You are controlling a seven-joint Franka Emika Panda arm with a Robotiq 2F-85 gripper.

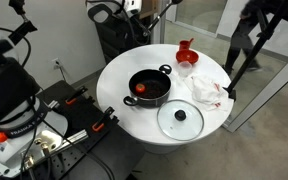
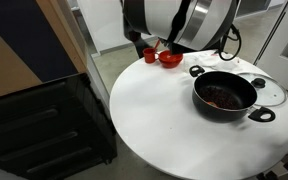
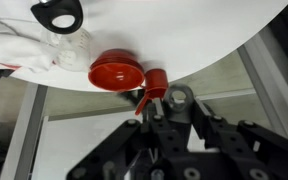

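My gripper is at the bottom of the wrist view, shut on a grey round-ended object [image 3: 179,97]; what it is cannot be told. In that view a red cup [image 3: 156,82] lies just beyond it, beside a red bowl [image 3: 116,72]. Both also show at the table's far edge in exterior view 1, the cup [image 1: 185,44] behind the bowl [image 1: 187,57]. A black pot [image 1: 149,97] stands uncovered mid-table with a round red thing [image 1: 140,88] inside. In exterior view 2 the arm hides part of the table's far side.
A glass lid [image 1: 180,120] with a black knob lies at the table's near right. White cloth [image 1: 199,88] is crumpled along the right side. The left part of the round table [image 2: 159,120] is bare.
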